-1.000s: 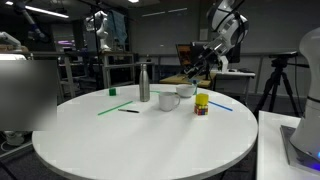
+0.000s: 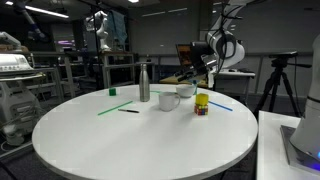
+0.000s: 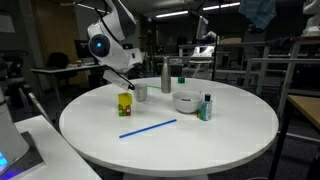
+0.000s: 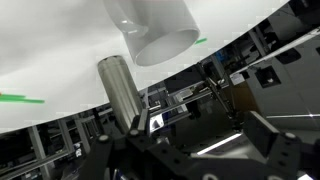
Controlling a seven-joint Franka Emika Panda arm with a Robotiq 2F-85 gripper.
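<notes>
My gripper (image 3: 128,82) hangs low over the table, close to the white mug (image 3: 140,92); the gap between them is hard to judge. In the wrist view its fingers stand apart with nothing between them, so the gripper is open. The white mug (image 4: 165,28) fills the top of that view, beside the steel bottle (image 4: 118,88). In exterior view 1 the mug (image 2: 169,101) stands upright to the right of the steel bottle (image 2: 144,84). A yellow cup (image 2: 202,99) stands on or over a red and yellow item (image 2: 201,110).
A white bowl (image 3: 187,103) and a small bottle (image 3: 205,108) stand near each other. Flat on the table lie a blue stick (image 3: 148,128), a green stick (image 2: 115,107) and a dark pen (image 2: 128,111). A green block (image 2: 112,92) sits farther back. The table's left part is clear.
The arm has come down toward the table over the last second. The objects on the table have stayed in place.
</notes>
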